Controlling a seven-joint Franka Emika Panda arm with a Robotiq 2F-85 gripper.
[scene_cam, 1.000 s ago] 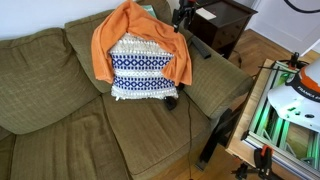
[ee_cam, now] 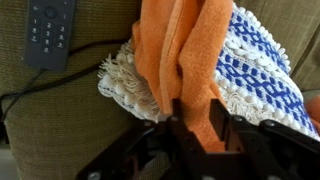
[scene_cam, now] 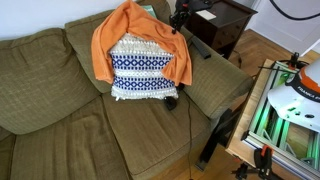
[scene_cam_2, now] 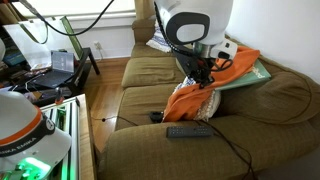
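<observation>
An orange blanket drapes over the sofa's back and down both sides of a blue-and-white patterned cushion with fringed edges. My gripper is at the blanket's upper right edge. In the wrist view the gripper has a gap between its dark fingertips, and orange blanket shows in and beyond that gap. Whether the cloth touches the fingers cannot be made out. From the other side, the white arm reaches down over the blanket, hiding the contact area.
A dark remote lies on the sofa armrest, beside the blanket. Black cables run across the armrest. The sofa seat in front of the cushion is mostly clear.
My gripper has come slightly lower and left toward the blanket's upper right edge. The blanket and cushion look unmoved.
</observation>
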